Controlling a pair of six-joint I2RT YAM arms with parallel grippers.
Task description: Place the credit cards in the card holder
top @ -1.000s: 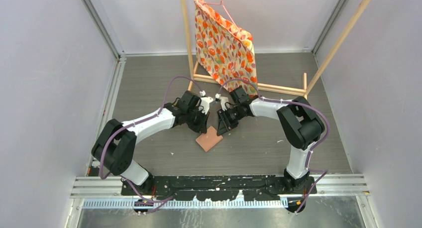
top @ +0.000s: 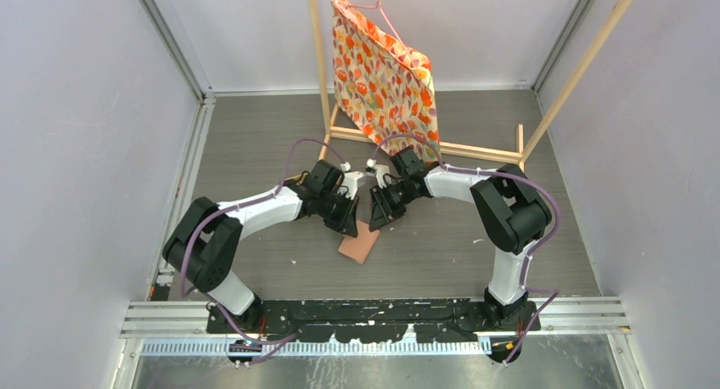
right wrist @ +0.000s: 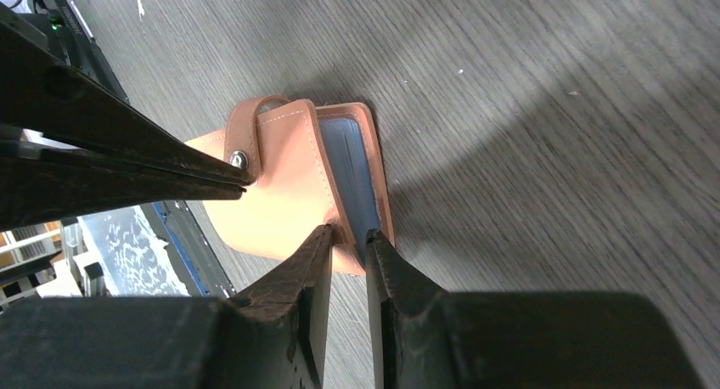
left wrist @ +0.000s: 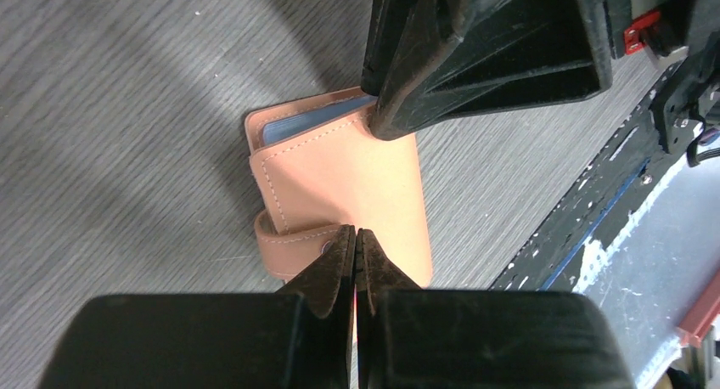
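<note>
A peach card holder (top: 359,248) lies on the floor between both grippers, its strap with snap visible in both wrist views. A blue card edge (right wrist: 348,172) shows inside the open side of the holder (left wrist: 357,177). My left gripper is shut, its tips at the strap, nothing visible between them. My right gripper is slightly open, fingertips at the holder's open edge, one on the peach flap, the other by the blue card; whether it grips the flap is unclear.
An orange patterned cloth (top: 382,83) hangs on a wooden frame (top: 475,151) behind the arms. The grey floor (top: 433,262) is clear around the holder. A black rail (top: 390,312) runs along the front edge.
The holder has shifted slightly right and toward the front and turned a little. The left gripper has moved slightly the same way; the right arm is nearly still.
</note>
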